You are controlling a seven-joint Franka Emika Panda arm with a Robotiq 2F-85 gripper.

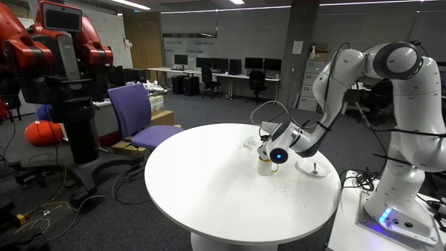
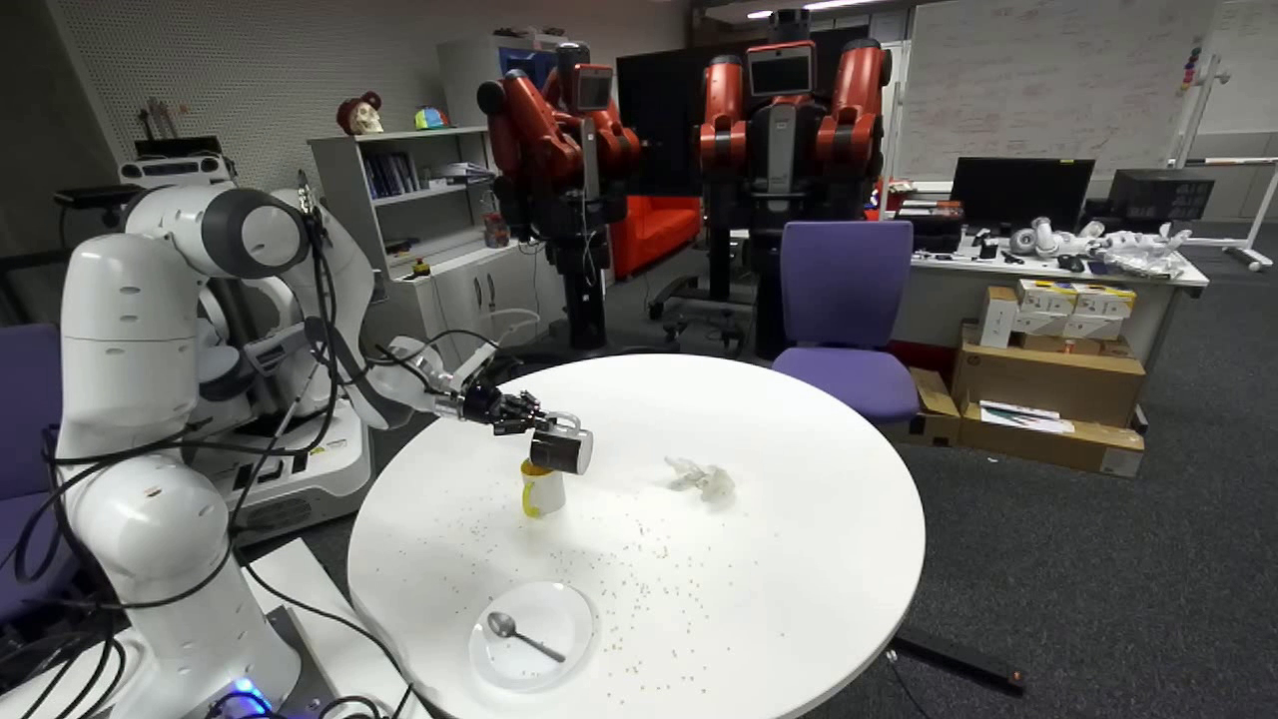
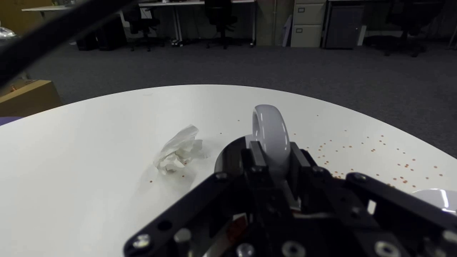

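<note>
A dark mug with a pale handle (image 3: 274, 128) is held in my gripper, whose fingers are shut on that handle. In exterior view 2 this dark mug (image 2: 558, 448) is tipped on its side in the air, its handle uppermost, with my gripper (image 2: 527, 417) at its left. Just below it, a white mug with a yellow inside and yellow handle (image 2: 544, 491) stands upright on the table. Exterior view 1 shows the white mug (image 1: 264, 168) partly covered by the arm's wrist. Whether anything leaves the dark mug cannot be made out.
On the round white table (image 2: 767, 575) lie a plate (image 2: 575, 629) with a spoon (image 2: 527, 637) on it, and a crumpled clear wrapper (image 2: 704, 479). Small brownish bits are scattered between the mugs and plate. The table's far left in exterior view 1 is bare.
</note>
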